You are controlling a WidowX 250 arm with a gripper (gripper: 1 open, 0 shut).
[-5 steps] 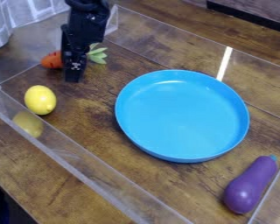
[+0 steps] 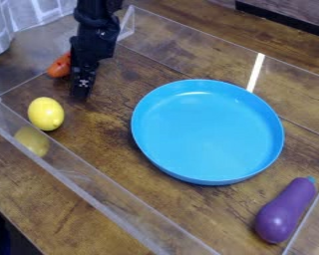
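Note:
The dark gripper [image 2: 85,75] is low at the upper left of the camera view, open, beside an orange carrot [image 2: 60,68] that it partly hides; the carrot's leafy end is out of sight behind it. A yellow lemon-like object [image 2: 47,114] lies below the gripper. A light blue plate [image 2: 206,133] fills the middle right, and a purple eggplant [image 2: 285,211] lies at the lower right.
A clear low wall [image 2: 99,189] runs diagonally along the lower left, and a pale rounded object [image 2: 0,25] stands at the top left corner. The wooden surface [image 2: 189,55] behind the plate is clear.
The arm has shifted slightly, and the green leaves that showed right of the gripper earlier are now hidden.

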